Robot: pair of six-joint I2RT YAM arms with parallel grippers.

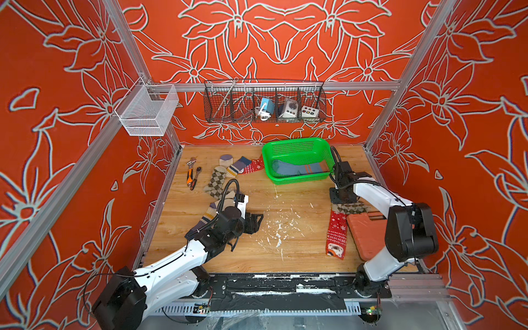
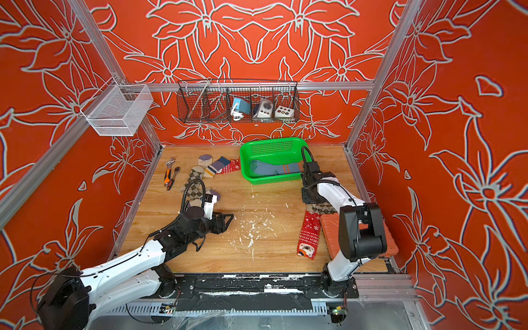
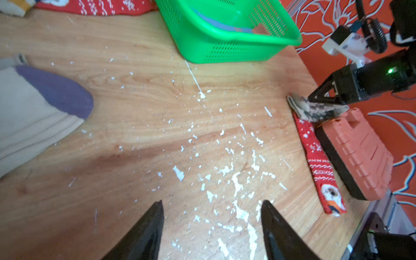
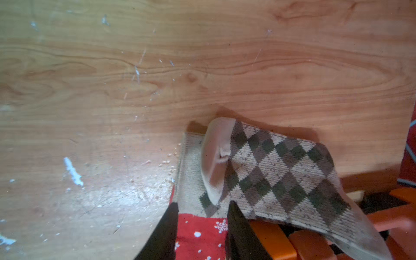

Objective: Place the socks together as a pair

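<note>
An argyle sock [image 4: 281, 173] lies at the right, partly over a red snowflake sock [image 1: 336, 231]. My right gripper is open just above them, fingers empty. Left of centre, my left gripper hovers over bare table, fingers apart. Near it lie another argyle sock [image 1: 214, 181] and a cream sock with purple tip [image 3: 39, 112]. At the back, a striped sock [image 1: 239, 165] and a red sock [image 1: 252, 166] lie beside the green basket [image 1: 297, 144], which holds grey-blue socks [image 1: 291, 167].
An orange case [image 1: 368, 236] sits at the front right. Tools [image 1: 192, 176] lie at the back left. Wire baskets [image 1: 231, 104] hang on the frame at the back and left. The centre table, scattered with white flecks, is clear.
</note>
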